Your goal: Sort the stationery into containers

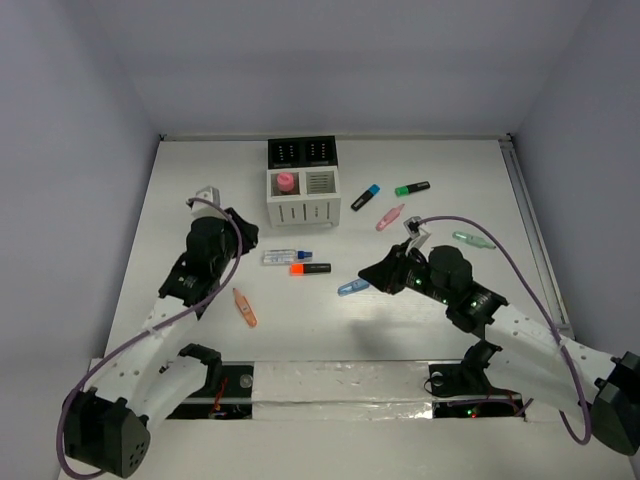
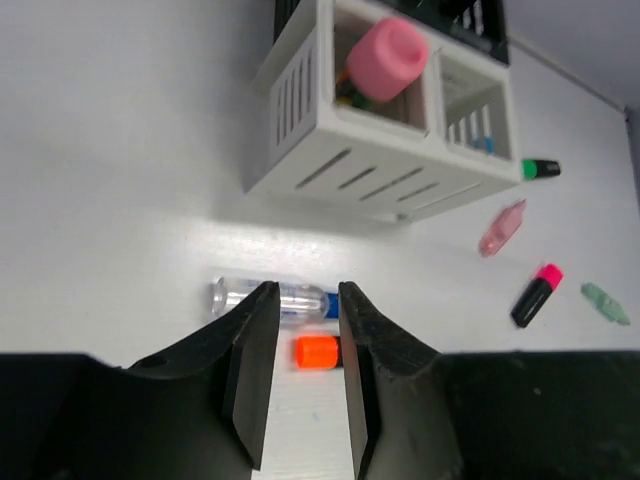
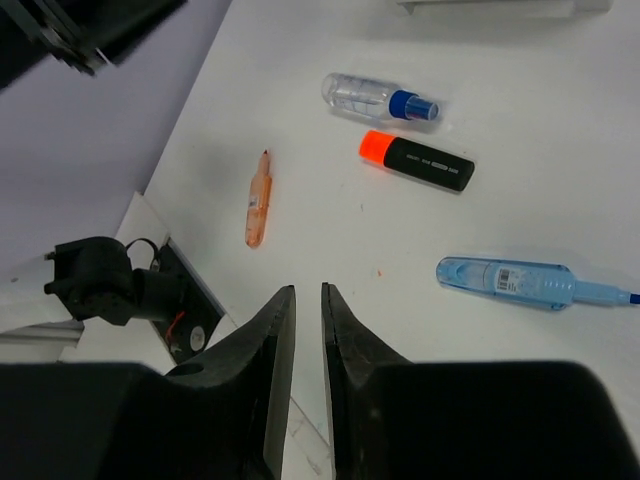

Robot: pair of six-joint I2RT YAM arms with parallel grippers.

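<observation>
A white container (image 1: 290, 212) with two compartments stands at the back. Its left one holds a pink-topped item (image 1: 285, 182). My left gripper (image 1: 253, 238) is left of a clear bottle with a blue cap (image 1: 280, 257); its fingers (image 2: 258, 370) are part open, with nothing between them. A black marker with an orange end (image 1: 315, 268) lies beside the bottle. Above the table, close to a blue tube (image 1: 353, 287), my right gripper (image 1: 366, 277) has its fingers (image 3: 283, 340) a narrow gap apart, nothing seen between them. An orange tube (image 1: 245, 307) lies at front left.
Right of the container lie a blue-ended marker (image 1: 365, 197), a green-ended marker (image 1: 412, 188), a pink tube (image 1: 390, 217) and a green tube (image 1: 473, 240). A black marker with a pink end (image 2: 536, 297) is mostly hidden by my right arm from above. The front middle is bare.
</observation>
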